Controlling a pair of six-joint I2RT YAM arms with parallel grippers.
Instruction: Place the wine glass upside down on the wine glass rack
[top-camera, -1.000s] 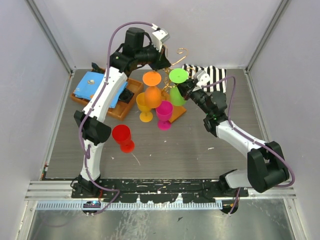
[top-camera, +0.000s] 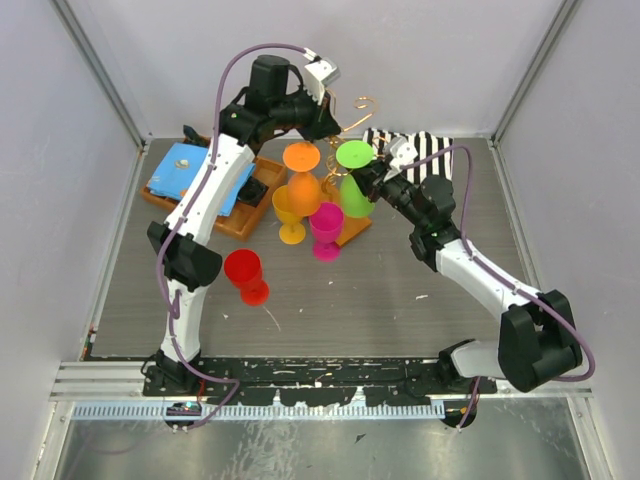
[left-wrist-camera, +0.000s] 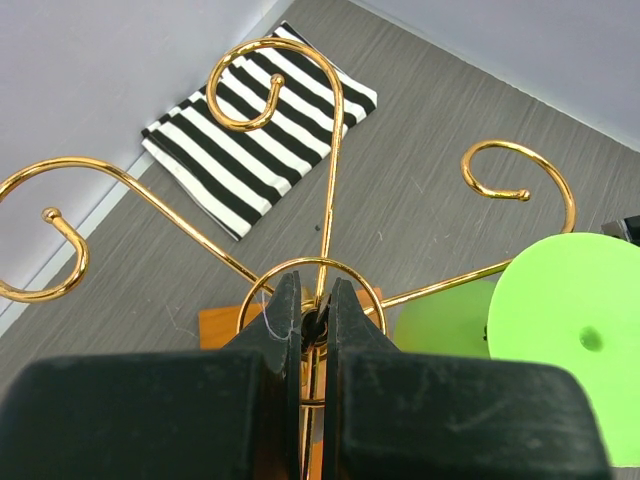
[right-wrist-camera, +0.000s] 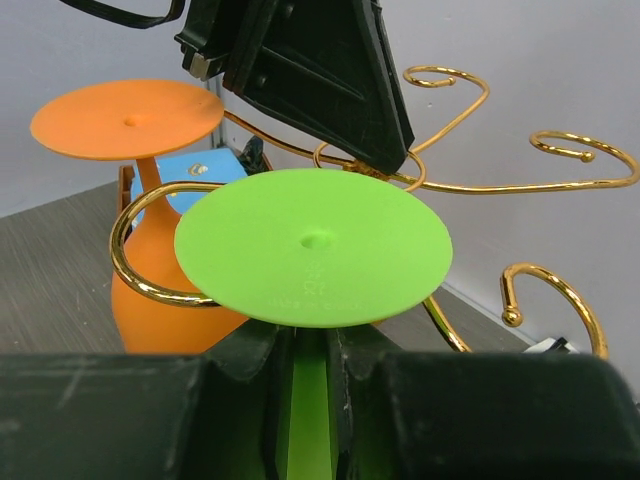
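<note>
An upside-down green wine glass (top-camera: 355, 196) is at the right of the gold rack (left-wrist-camera: 333, 190), its round foot (right-wrist-camera: 313, 240) on top and covering part of a hook. Whether its stem sits within that hook is hidden. My right gripper has its fingers around the stem just under the foot, slightly parted, with green showing between them. At the rack's top ring, my left gripper is shut on the gold wire. An orange wine glass (top-camera: 305, 194) hangs upside down, its stem inside a curled hook.
Yellow (top-camera: 292, 222), magenta (top-camera: 326, 232) and red (top-camera: 249, 278) glasses stand on the table. A wooden tray (top-camera: 238, 222) with a blue item is at the back left. A striped cloth (top-camera: 430, 147) lies behind the rack. The front right of the table is clear.
My right gripper and forearm have shifted slightly. The green and orange feet have moved a little to the left with the rack. The left arm holds still.
</note>
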